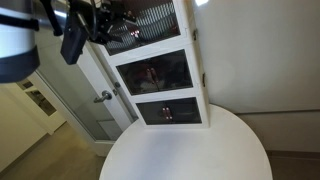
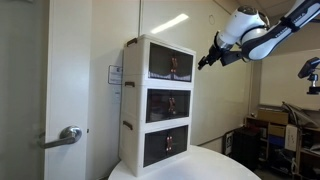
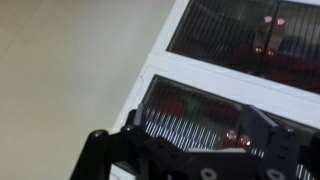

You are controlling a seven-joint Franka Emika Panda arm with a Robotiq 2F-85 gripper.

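A white three-tier cabinet (image 2: 133, 110) with dark ribbed doors stands on a round white table (image 1: 185, 155). Small reddish-brown handles sit at the middle of its top door (image 2: 159, 61), middle door (image 2: 156, 104) and bottom door (image 2: 155, 148); all three look closed. My gripper (image 2: 202, 63) hangs in front of the cabinet at about the top door's height, apart from it. In the wrist view the gripper has its fingers spread with nothing held. Beyond them are a ribbed door and a handle pair (image 3: 270, 36) on the door above.
A door with a metal lever handle (image 2: 69, 136) is beside the cabinet. The table top in front of the cabinet is bare. Shelves (image 2: 278, 120) with several items stand at the far right, and a plain wall is behind.
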